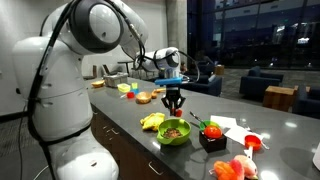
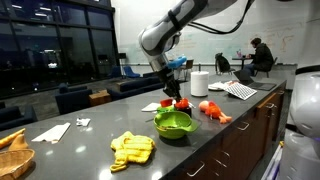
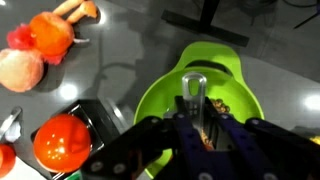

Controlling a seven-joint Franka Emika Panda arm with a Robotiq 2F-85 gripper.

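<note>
A green bowl with a handle stands on the grey table, with small brown and reddish pieces inside it. Above that bowl my gripper points downward. Its fingers are closed around a slim silver-grey object, which reaches out over the bowl in the wrist view. What this object is cannot be made out, and its lower part is hard to see in the exterior views. In exterior view 2 the gripper hangs just over the bowl.
Beside the bowl stands a black box holding a red round item. Orange plush toys lie close by. A yellow cloth rests on the bowl's other side. White paper sheets lie farther back, where much of the table is bare.
</note>
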